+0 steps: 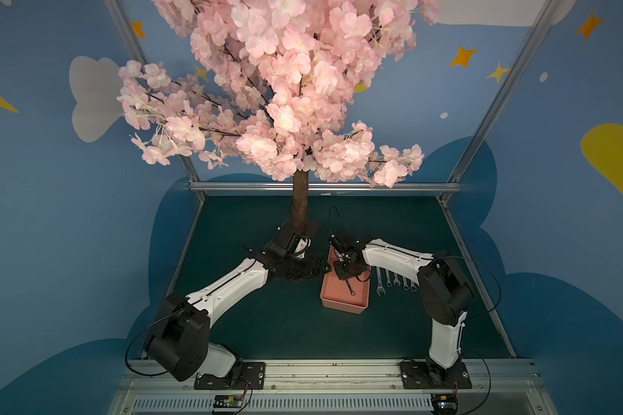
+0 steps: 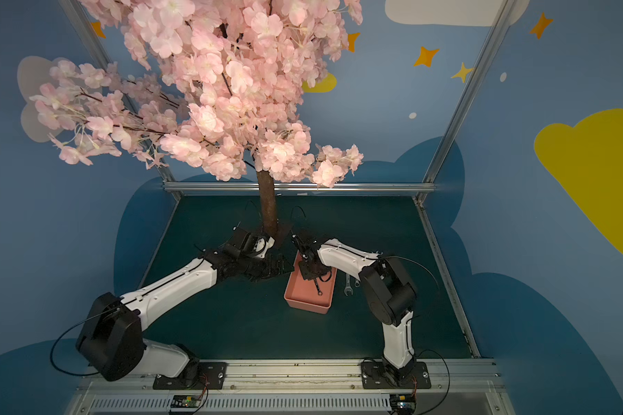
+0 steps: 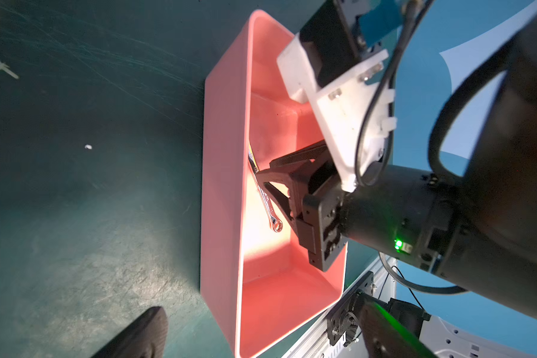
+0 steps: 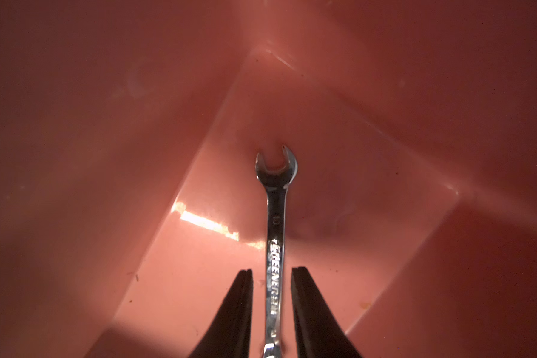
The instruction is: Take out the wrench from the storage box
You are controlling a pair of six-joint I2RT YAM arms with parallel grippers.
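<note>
A silver open-end wrench [image 4: 275, 220] lies on the floor of the pink storage box [image 1: 342, 303]. My right gripper reaches down into the box, its two fingers parted on either side of the wrench's shaft, apparently not closed on it. In the left wrist view that gripper is seen over the wrench. My left gripper [image 1: 319, 266] hangs beside the box's left wall; its fingertips are blurred at the bottom of its wrist view, wide apart with nothing between them.
Several wrenches [image 1: 380, 283] lie in a row right of the box. A tree trunk [image 1: 299, 200] with pink blossom stands behind the arms. The mat to the left and front of the box is clear.
</note>
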